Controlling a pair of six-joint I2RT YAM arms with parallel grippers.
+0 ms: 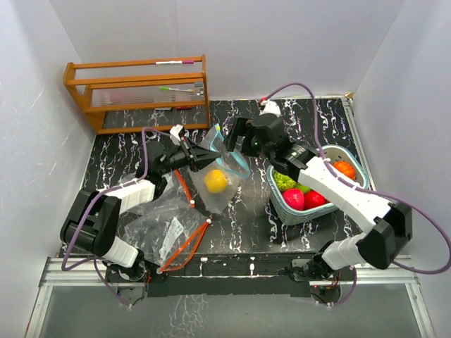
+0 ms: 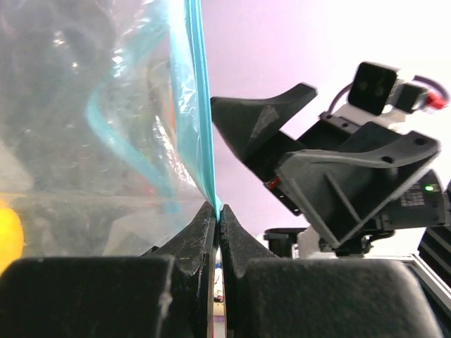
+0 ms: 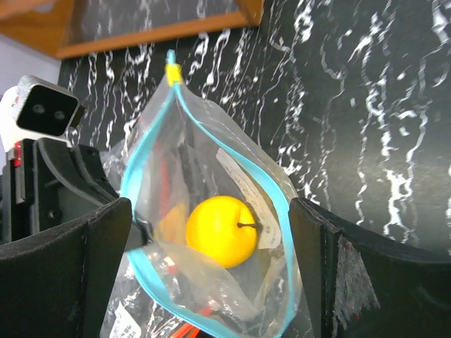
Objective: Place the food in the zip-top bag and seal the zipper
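A clear zip bag with a blue zipper (image 1: 236, 165) stands mouth-up at the table's middle, a yellow fruit (image 3: 218, 229) lying inside. My left gripper (image 1: 197, 155) is shut on the bag's blue-edged rim, seen close in the left wrist view (image 2: 215, 225). My right gripper (image 1: 238, 134) is open just above and right of the bag, with nothing between its fingers; the right wrist view looks down into the bag between its two fingers.
A blue basket (image 1: 289, 215) of red, green and orange food stands at the right. A wooden rack (image 1: 141, 130) is at the back left. More plastic bags (image 1: 162, 239) with orange zippers lie front left.
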